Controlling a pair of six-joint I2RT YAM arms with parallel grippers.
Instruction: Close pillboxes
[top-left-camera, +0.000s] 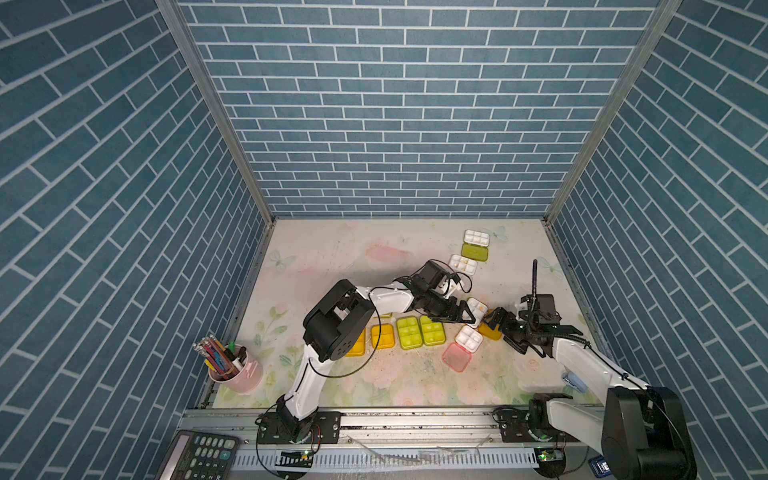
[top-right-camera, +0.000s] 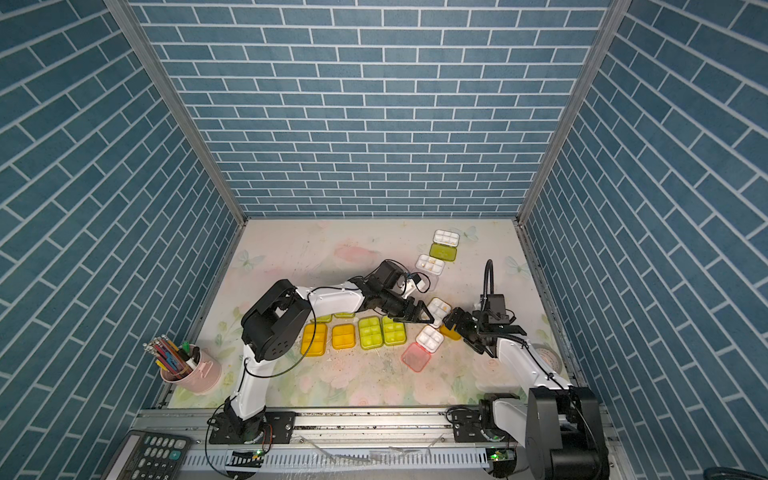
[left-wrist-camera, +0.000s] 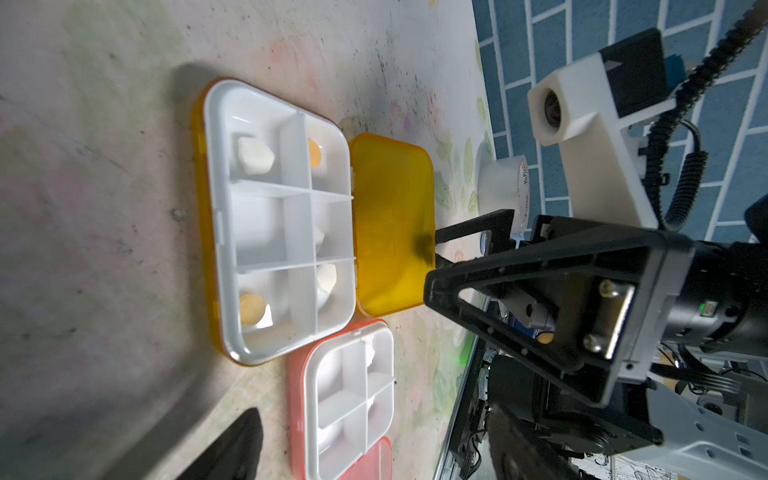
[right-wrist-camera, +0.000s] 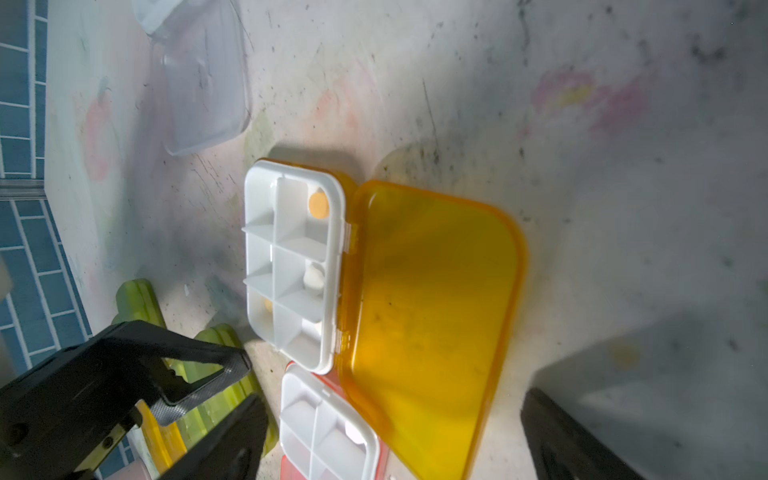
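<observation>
An orange-lidded pillbox with a white six-compartment tray (left-wrist-camera: 273, 225) lies open; its amber lid (right-wrist-camera: 434, 312) is spread flat to the right. Pills sit in several of its compartments. My left gripper (top-left-camera: 464, 312) hovers at the tray's left side, open and empty; its blurred fingers (left-wrist-camera: 232, 452) show low in the left wrist view. On the lid's side, my right gripper (top-left-camera: 497, 330) is open, with blurred fingers (right-wrist-camera: 560, 440) either side of the lid's lower part and no grip on it. A pink pillbox (top-left-camera: 469, 338) lies just in front, its pink lid (top-left-camera: 457, 357) open.
Closed yellow-green boxes (top-left-camera: 409, 333) and orange boxes (top-left-camera: 382, 336) line up to the left. Behind lie an open white box (top-left-camera: 463, 264) with a clear lid and an open green-lidded box (top-left-camera: 474, 253). A pen cup (top-left-camera: 240, 373) stands front left.
</observation>
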